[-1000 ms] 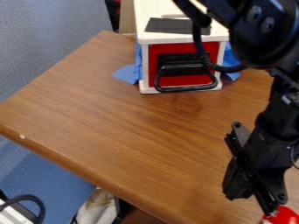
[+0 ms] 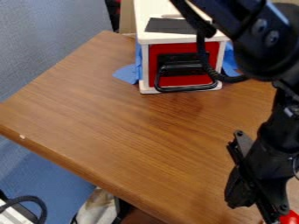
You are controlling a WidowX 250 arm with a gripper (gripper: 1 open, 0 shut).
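Note:
My black gripper hangs at the lower right of the camera view, low over the table, pointing down. A red object peeks out beside its lower end at the right edge, mostly cut off or hidden. Whether the fingers are open or shut on it is unclear. At the back stands a white box with a red front, with a black wire handle or rack on it and blue material at both sides.
The middle and left of the wooden table are clear. Beyond its left edge are a blue-grey floor and, at the bottom left, cables and loose items. My arm's upper links fill the top right, in front of part of the box.
The gripper has shifted slightly right since about a second ago, and the red object at the lower right now shows a little farther right, with less of it in view.

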